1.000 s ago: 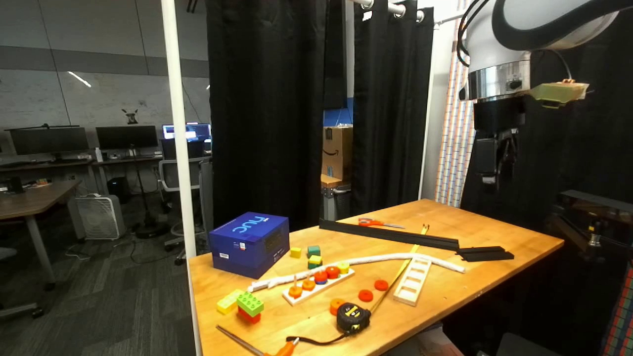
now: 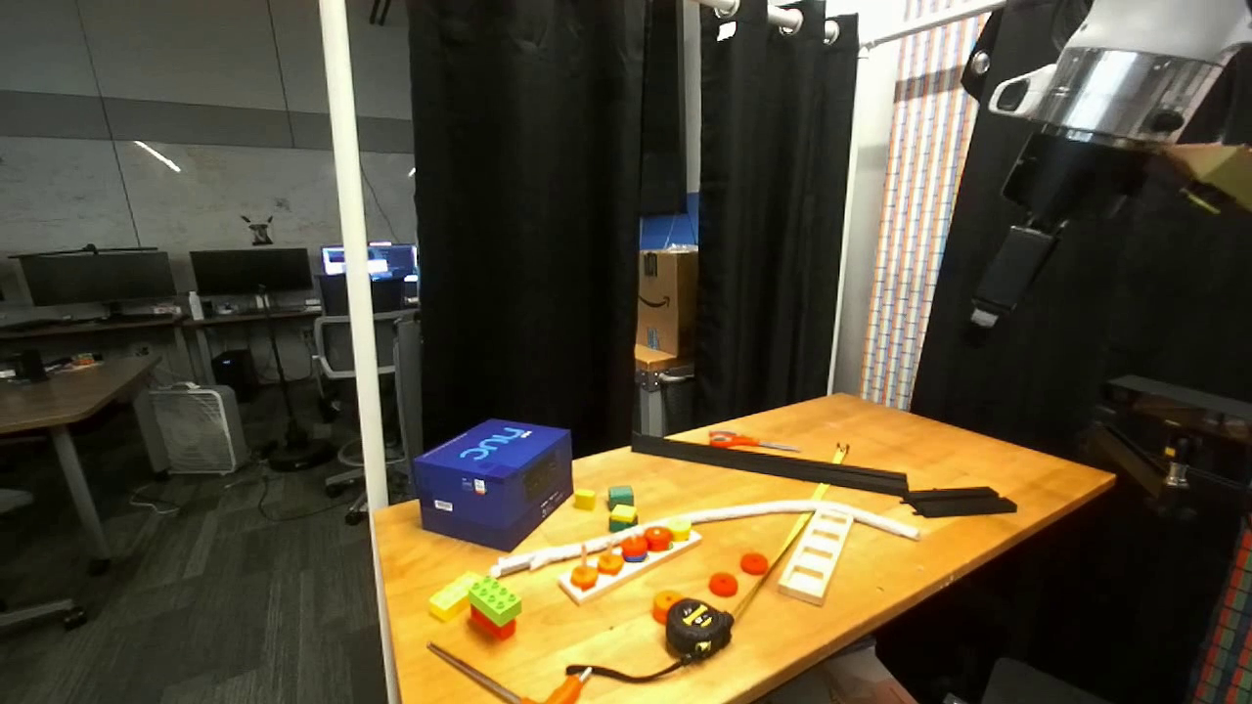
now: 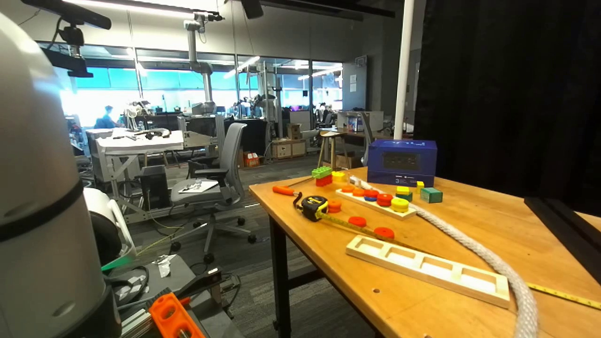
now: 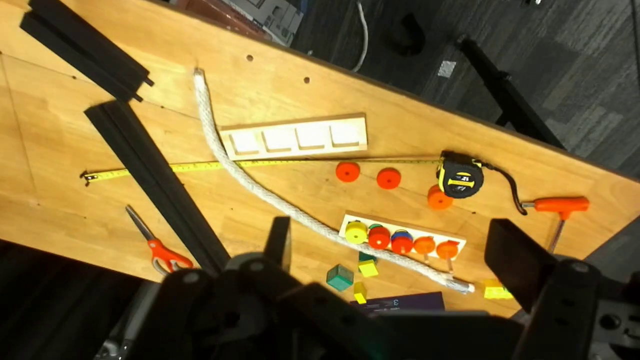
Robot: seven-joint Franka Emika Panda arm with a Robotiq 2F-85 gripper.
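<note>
High above the right part of the table, my gripper [image 2: 983, 317] hangs well clear of everything. In the wrist view its two black fingers [image 4: 517, 264] stand wide apart, so it is open and empty. A white rope [image 4: 288, 207] curves across the table. Beside it lies a peg board [image 4: 444, 237] with red, orange, blue and yellow rings on its pegs. A wooden tray with several empty slots [image 4: 294, 139] touches the rope near one end. A black and yellow tape measure [image 4: 460, 175] has its yellow blade drawn out. Orange-red rings [image 4: 388, 178] lie loose near it.
A blue box [image 2: 493, 481] stands at the far left corner, near green and yellow blocks [image 4: 340, 277]. Black rails [image 4: 162, 180] and red scissors [image 4: 165, 252] lie opposite. An orange-handled tool [image 4: 561, 205] is near the table's end. Bare wood shows along the front edge.
The arm has moved right and tilted, carrying the gripper slightly up and to the right in exterior view 1. Objects on the table have not moved.
</note>
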